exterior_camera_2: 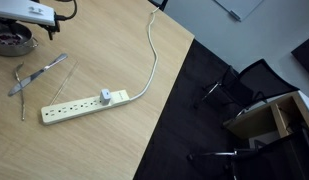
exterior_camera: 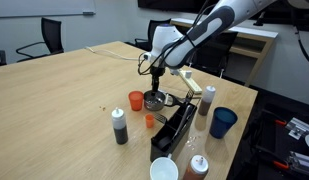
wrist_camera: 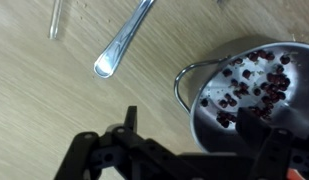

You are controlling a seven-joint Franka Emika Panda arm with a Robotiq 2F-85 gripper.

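A metal pot (wrist_camera: 256, 92) with a side handle holds many small dark red pieces. In exterior view 1 the pot (exterior_camera: 154, 104) stands mid-table, with my gripper (exterior_camera: 154, 84) above it. The gripper is open in the wrist view, one finger over bare table beside the pot's handle and the other overlapping the pot's inside. The pot's rim shows between the fingers. A silver utensil handle (wrist_camera: 112, 52) lies on the table beside the pot. In exterior view 2 the pot (exterior_camera_2: 12, 47) is partly hidden by the arm.
Close to the pot stands a red cup (exterior_camera: 136, 100). Nearer the camera are a small orange cup (exterior_camera: 149, 120), a black box (exterior_camera: 162, 145), a blue cup (exterior_camera: 223, 122), a white mug (exterior_camera: 164, 170) and bottles. A power strip (exterior_camera_2: 79, 108) lies beyond. The table's left side is clear.
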